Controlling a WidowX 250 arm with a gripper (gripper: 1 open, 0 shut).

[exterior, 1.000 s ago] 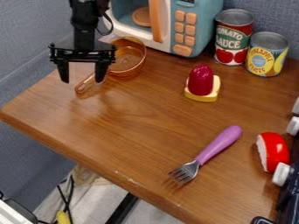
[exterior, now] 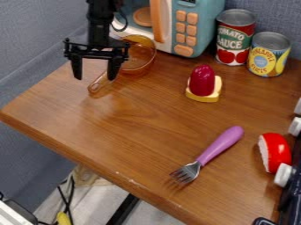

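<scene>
My black gripper (exterior: 94, 67) hangs at the back left of the wooden table, its two fingers pointing down and spread apart, open. Beside it, partly behind it, an orange translucent pan (exterior: 137, 62) rests on the table with its handle reaching toward the front left, below the gripper. I cannot tell whether a fingertip touches the handle.
A toy microwave (exterior: 184, 26), a tomato can (exterior: 234, 39) and a yellow can (exterior: 268, 57) line the back. A dark red item on a yellow base (exterior: 202, 83), a purple-handled fork (exterior: 212, 151) and a red-white item (exterior: 274, 151) lie right. The front left is clear.
The gripper has moved slightly to the right and up from where it was one second ago. The pan has moved slightly to the right too; the other things have not visibly moved.
</scene>
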